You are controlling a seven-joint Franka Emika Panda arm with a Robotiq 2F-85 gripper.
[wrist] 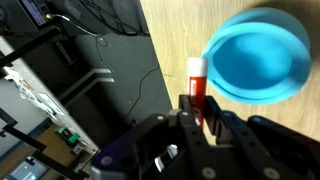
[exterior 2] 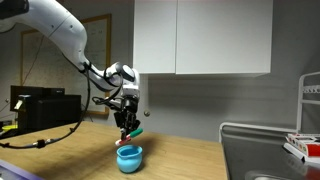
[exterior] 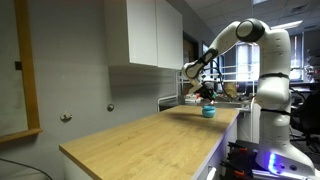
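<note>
A slim red object with a white tip [wrist: 199, 72] juts from my gripper, which is shut on it. Beside that tip in the wrist view lies a light-blue bowl [wrist: 262, 58], its inside looking empty where it shows. From the second exterior view, the gripper [exterior 2: 128, 133] stands above the blue bowl [exterior 2: 129, 162], with a green and red piece at its fingers. The first exterior view has the bowl [exterior: 208, 112] at the far end of the counter, below the hand.
A long wooden counter [exterior: 150, 140] runs along the wall, mostly bare. White cabinets [exterior: 150, 35] hang above it. To the right in the second exterior view are a wire rack [exterior 2: 265, 130] and a dark lower area [exterior 2: 262, 155].
</note>
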